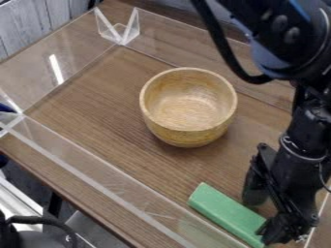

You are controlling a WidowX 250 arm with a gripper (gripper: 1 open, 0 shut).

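My gripper (268, 208) is low at the right of the view, over the right end of a green block (223, 209) that lies near the bottom edge of the wooden table (91, 102). The fingers are open; whether they touch the block is unclear, and the arm hides that end of it.
A round wooden bowl (189, 105) stands in the middle of the table. A clear plastic holder (118, 26) is at the back left. The table's left side is mostly bare.
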